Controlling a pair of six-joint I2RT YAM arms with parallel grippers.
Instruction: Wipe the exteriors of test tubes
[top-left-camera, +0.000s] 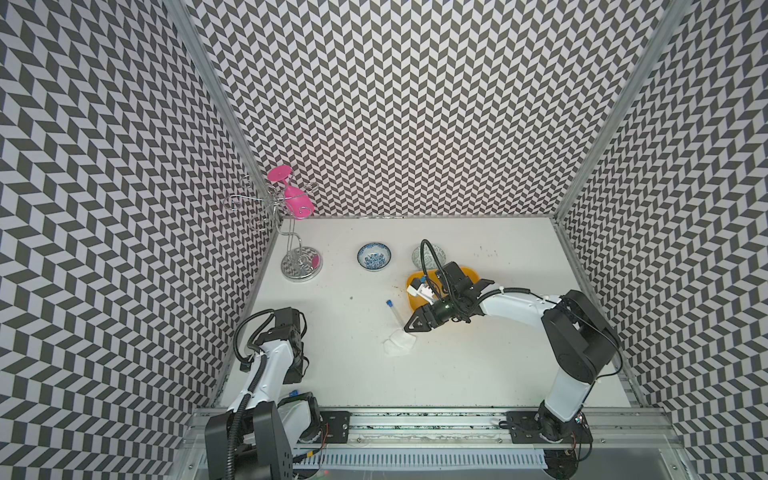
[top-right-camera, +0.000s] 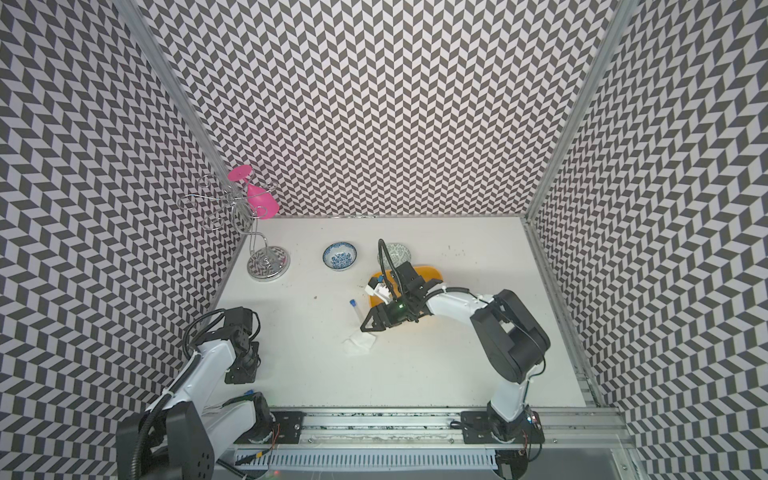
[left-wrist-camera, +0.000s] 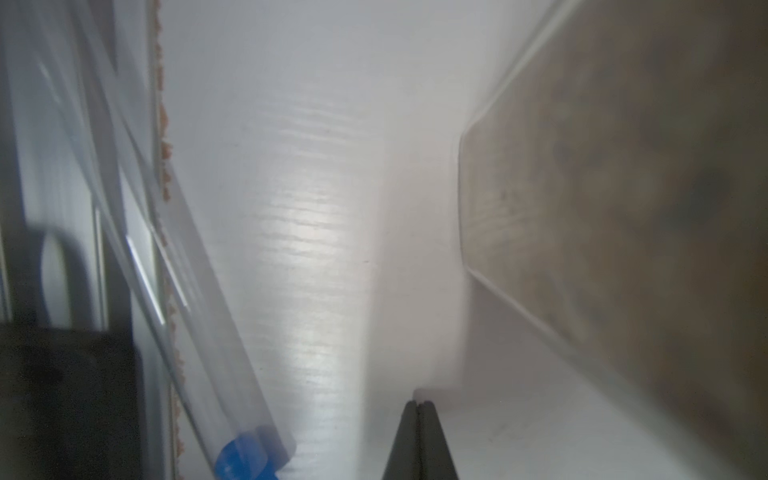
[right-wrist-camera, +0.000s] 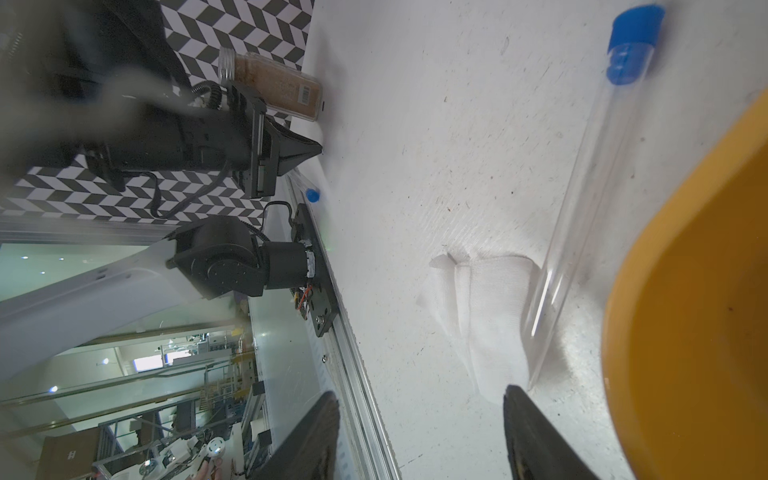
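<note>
A clear test tube with a blue cap lies along the table's front edge at the lower left of the left wrist view. My left gripper is shut with nothing between its fingers, and the tube lies outside them, to their left. A second blue-capped test tube lies farther right, its lower end resting at a folded white cloth. My right gripper stands open and empty above the table, its fingers framing space close to the cloth. In the top left view the cloth shows just in front of the right gripper.
A yellow bowl sits beside the second tube, under the right arm. A jar of brown grains stands close behind the left gripper, to its left. A blue-patterned bowl and a metal rack stand farther back. Mid-table is largely bare.
</note>
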